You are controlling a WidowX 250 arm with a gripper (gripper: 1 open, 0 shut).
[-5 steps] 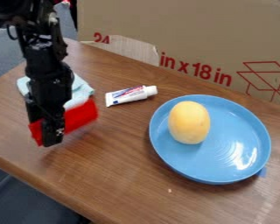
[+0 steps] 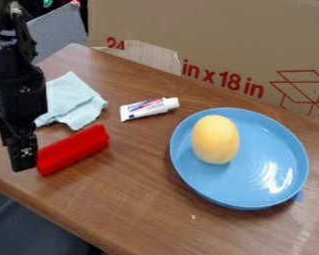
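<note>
My black gripper (image 2: 21, 145) is at the left edge, open, its fingertips low beside the left end of a red oblong object (image 2: 75, 149) lying on the wooden table. A light blue cloth (image 2: 72, 100) lies behind the gripper. A white toothpaste tube (image 2: 149, 108) lies at the middle back. A yellow oval fruit (image 2: 215, 139) rests on a blue plate (image 2: 262, 184) at the right.
A large cardboard box (image 2: 215, 40) stands along the back of the table. The table's front left edge drops to a dark area (image 2: 16, 229). Bare wood (image 2: 149, 209) is clear at the front middle.
My gripper has moved left, off the red object's middle to its left end, uncovering more of the red object and the cloth.
</note>
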